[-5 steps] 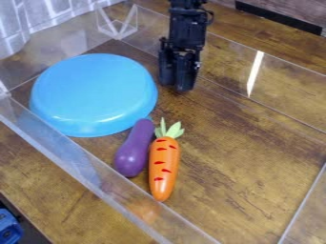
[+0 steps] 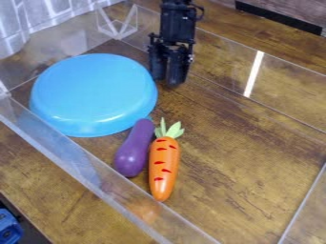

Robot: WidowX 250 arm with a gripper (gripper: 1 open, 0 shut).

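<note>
A black gripper [image 2: 170,67] hangs low at the top centre, behind a light-blue round dish [image 2: 91,91] lying at the left; whether its fingers are open or shut is too dark to make out. In front of the dish lie a purple eggplant [image 2: 133,150] and, beside it on the right, an orange carrot [image 2: 165,170] with a green top, both on the wooden floor [image 2: 235,162] of a clear-walled bin.
Clear walls border the area at left, front and right. A small blue object [image 2: 7,227] shows at the bottom-left edge outside. The right half of the floor is clear.
The gripper has shifted very slightly around the same spot; the dish, eggplant and carrot are unchanged.
</note>
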